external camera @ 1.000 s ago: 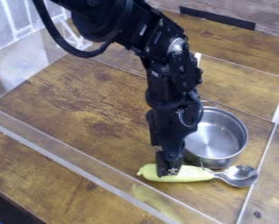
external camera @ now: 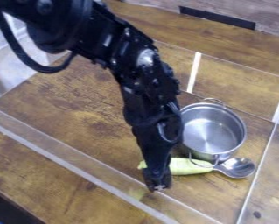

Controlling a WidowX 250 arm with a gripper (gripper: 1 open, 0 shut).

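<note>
My black gripper [external camera: 156,182] reaches down at the lower middle, its tip low over the wooden surface at the near edge of a pale yellow, elongated object [external camera: 191,166]. The gripper is open; I see nothing clearly held in it, though its fingers are dark and partly hard to make out. The yellow object lies partly behind the gripper, beside a metal spoon [external camera: 235,167]. A steel pot [external camera: 214,131] with wire handles stands just behind them, to the right of my arm.
The wooden board [external camera: 72,122] is clear to the left. Pale strips cross the surface along the front and right. A greyish wall [external camera: 235,13] runs along the back, and a white railing is at the far left.
Since a second ago my arm has moved left and the gripper lower toward the front. The pot, yellow object and spoon appear shifted slightly; the pot shows more fully now.
</note>
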